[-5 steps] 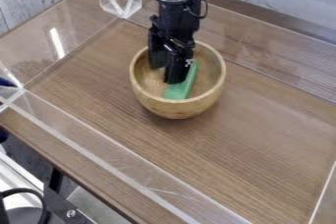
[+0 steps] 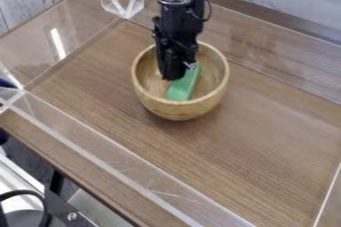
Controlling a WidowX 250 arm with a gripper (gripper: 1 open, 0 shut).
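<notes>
A wooden bowl (image 2: 202,102) stands on the wooden table (image 2: 200,171) in the upper middle. Inside it lies a green object (image 2: 184,84), partly covered by my black gripper (image 2: 173,70), which reaches down into the bowl from the top. The fingers are dark and overlap one another, so whether they are open, shut or on the green object cannot be told.
A clear V-shaped plastic object (image 2: 120,2) sits at the upper left. The table is bare to the right and in front of the bowl. Its left edge has cables beside it at the lower left.
My gripper has shifted slightly within the bowl, its fingertips a little further left or lower. The bowl and green object look nearly unchanged.
</notes>
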